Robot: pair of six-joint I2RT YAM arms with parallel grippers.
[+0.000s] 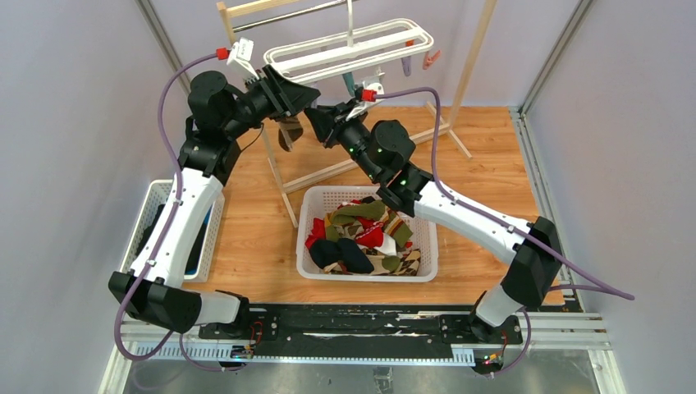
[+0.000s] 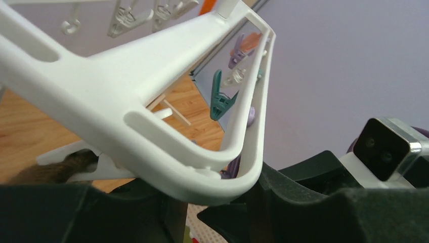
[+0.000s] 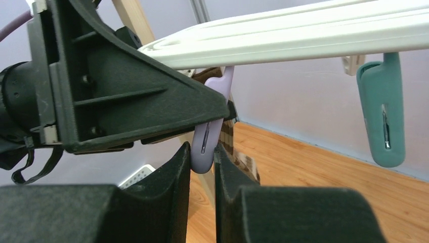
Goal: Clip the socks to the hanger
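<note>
At the hanger's left end, the white hanger (image 1: 353,51) holds a lilac clip (image 3: 208,139). My left gripper has its fingers apart around the upper part of that clip, just under the rim. From below, my right gripper is shut with the clip's lower end between its fingertips. No sock shows between the right fingers. Behind the left gripper hangs a brown patterned sock (image 1: 289,131), partly hidden. A green clip (image 3: 384,116) hangs further along.
A white basket (image 1: 305,263) of mixed socks stands on the wooden floor below. Another white basket (image 1: 215,217) sits at left. Wooden stand legs (image 1: 472,61) flank the hanger. Both grippers almost touch, leaving little room between them.
</note>
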